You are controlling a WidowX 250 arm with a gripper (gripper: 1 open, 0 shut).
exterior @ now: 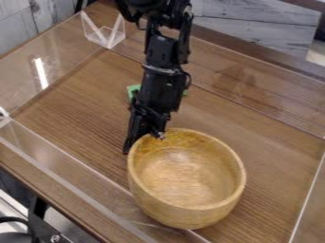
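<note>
A large tan bowl (187, 185) stands on the wooden table (70, 114) at the lower middle, its open top facing up. My black gripper (146, 140) reaches down from the top of the view to the bowl's back left rim; its fingertips are too dark and small to tell what is between them. A small green object (135, 90) lies behind my arm, partly hidden by it.
A clear plastic piece (105, 28) is at the back left, another at the left edge. The right and left parts of the tabletop are largely clear.
</note>
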